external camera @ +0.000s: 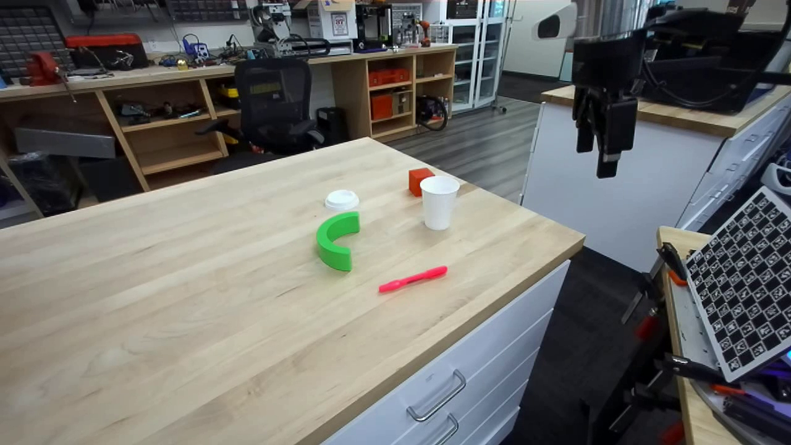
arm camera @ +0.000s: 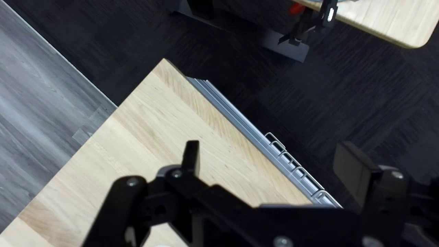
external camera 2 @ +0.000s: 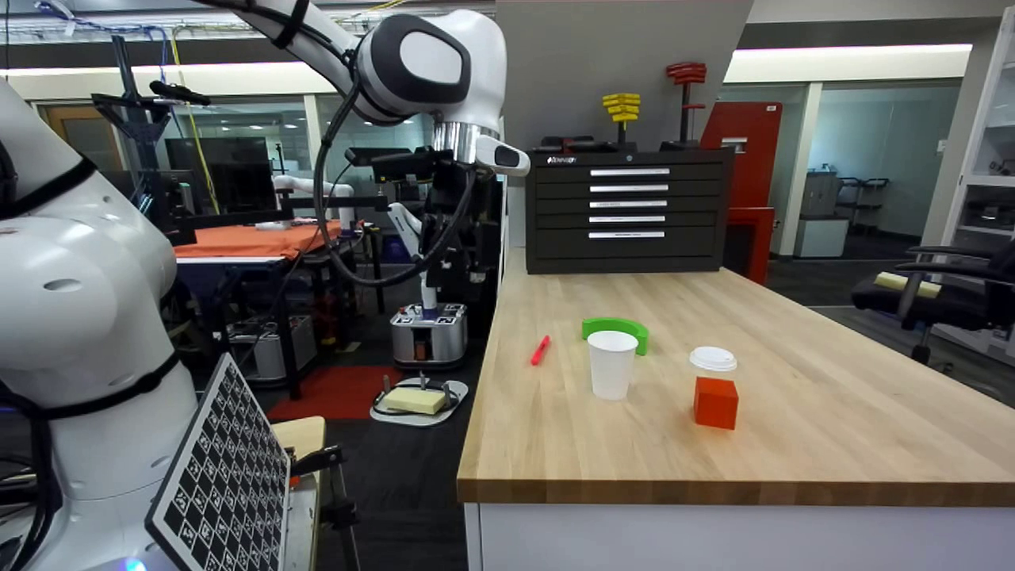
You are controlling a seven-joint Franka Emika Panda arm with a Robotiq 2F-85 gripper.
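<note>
On the wooden table stand a white paper cup (external camera: 439,204) and, close behind it, a red cube (external camera: 418,181). A white lid (external camera: 342,200) lies flat to their left, near a green arc-shaped block (external camera: 334,248). The pink marker (external camera: 413,279) lies closest to the drawer side. My gripper (external camera: 602,157) hangs in the air off the table's right end, well away from all these objects. In the wrist view the gripper's fingers (arm camera: 191,158) are spread wide, with nothing between them; the table corner and floor show below.
A black tool chest (external camera 2: 623,214) stands at the table's far end in exterior view 2. Drawer handles (external camera: 437,398) jut from the table's side. A checkered board (external camera: 749,285) leans by the robot's base. Much of the tabletop is bare.
</note>
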